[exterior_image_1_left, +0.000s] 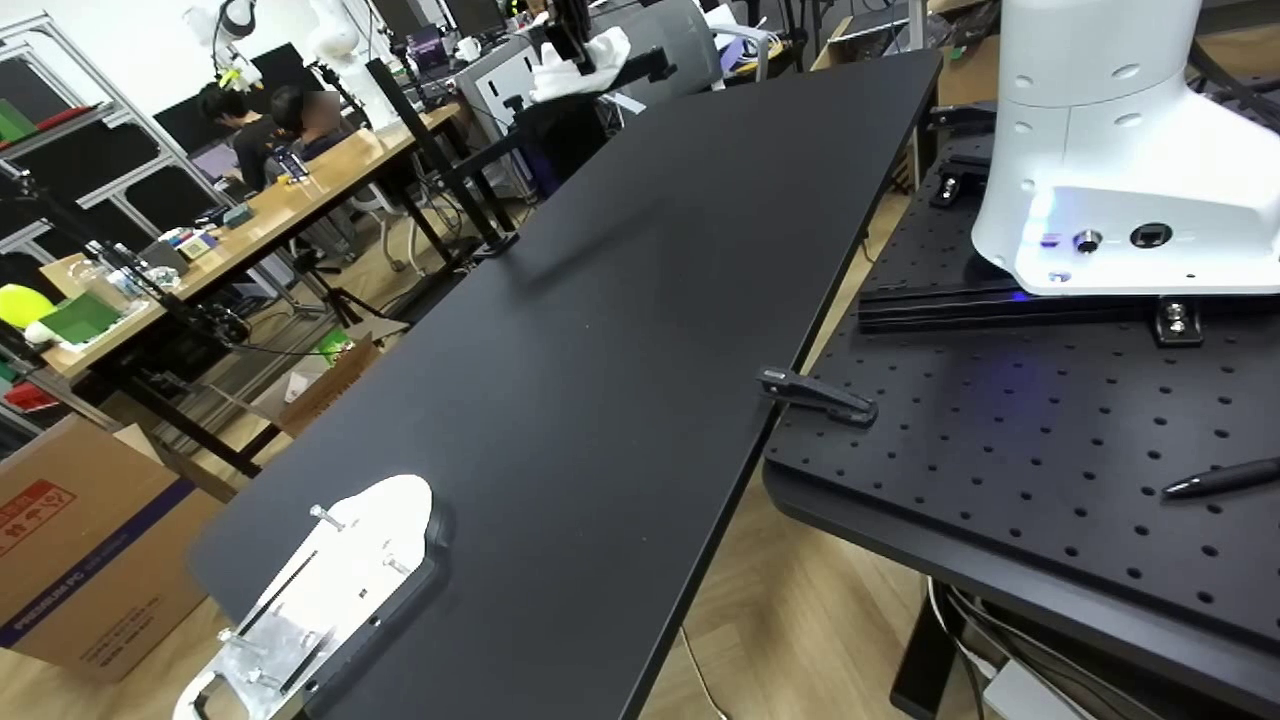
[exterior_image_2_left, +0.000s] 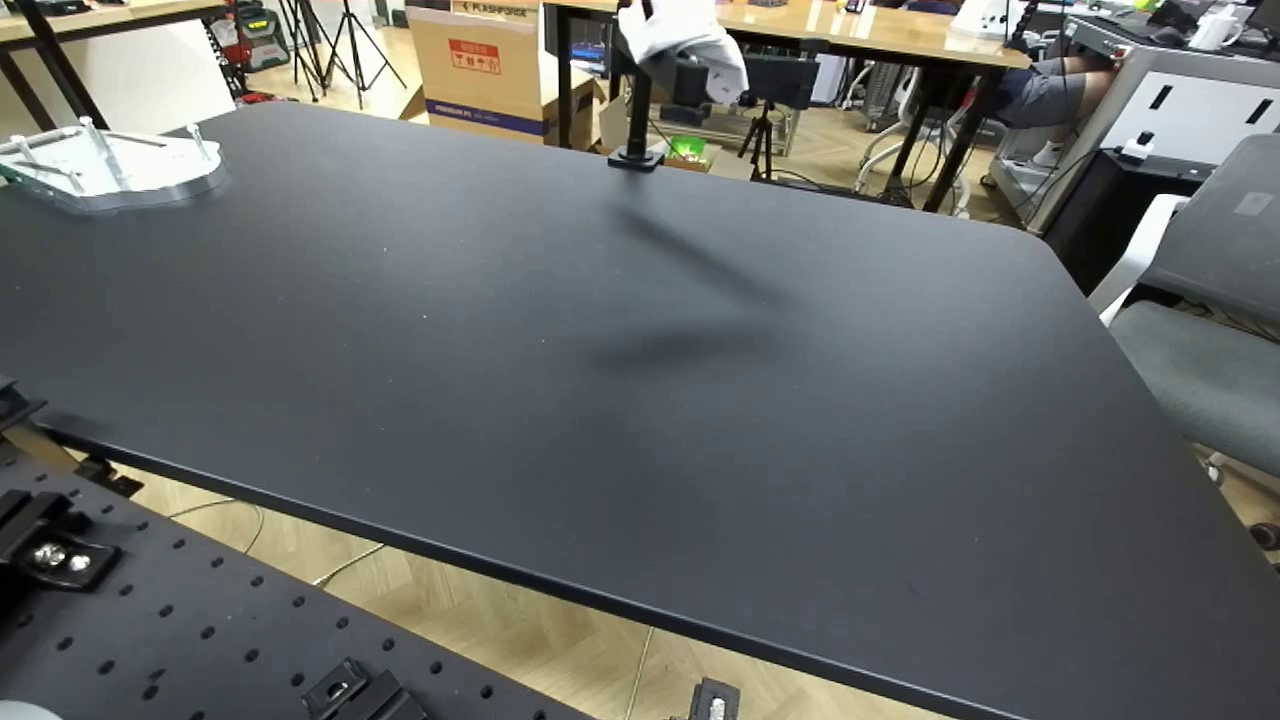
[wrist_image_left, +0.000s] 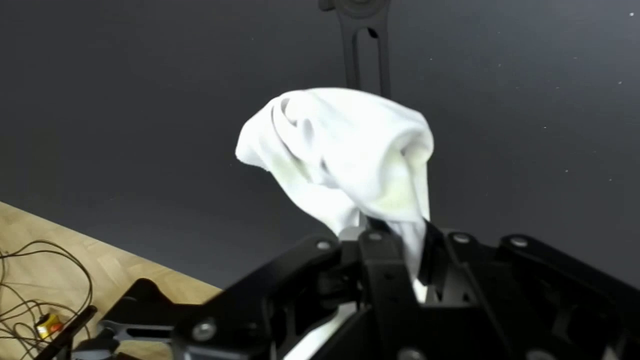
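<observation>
A crumpled white cloth (wrist_image_left: 336, 144) is pinched in my gripper, which is shut on it in the wrist view. Its loose folds bulge out ahead of the fingers, and a strip runs back between them. In exterior view 1 the cloth (exterior_image_1_left: 581, 67) hangs in the air near the top edge, below the dark gripper (exterior_image_1_left: 571, 26). Exterior view 2 shows the cloth (exterior_image_2_left: 693, 46) high over the far side of the black table (exterior_image_2_left: 720, 480), clear of its surface.
A white plate fixture with upright pegs (exterior_image_1_left: 348, 564) lies at one end of the table. A black post with a side arm (exterior_image_1_left: 462, 192) rises at the far edge. A slotted black bar (wrist_image_left: 367, 57) appears beyond the cloth. Most of the tabletop is bare.
</observation>
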